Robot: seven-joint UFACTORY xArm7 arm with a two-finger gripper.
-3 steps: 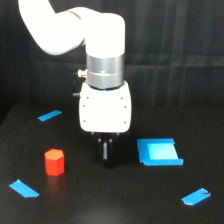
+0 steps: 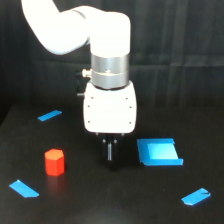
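An orange-red block (image 2: 55, 162) stands on the black table toward the left. To the right lies a blue-taped square (image 2: 158, 152) with a pale blue middle. Between the two, my gripper (image 2: 110, 156) points down from the white arm, closer to the square than to the block. Its dark fingers blend into the dark table, so whether they are apart or together cannot be made out. No object shows at the fingertips.
Strips of blue tape mark the table at the back left (image 2: 50, 115), front left (image 2: 24, 188) and front right (image 2: 196, 197). A dark curtain (image 2: 180, 60) hangs behind. The front middle of the table is bare.
My arm and gripper have shifted slightly to the right. The orange-red block and the taped square have stayed where they were.
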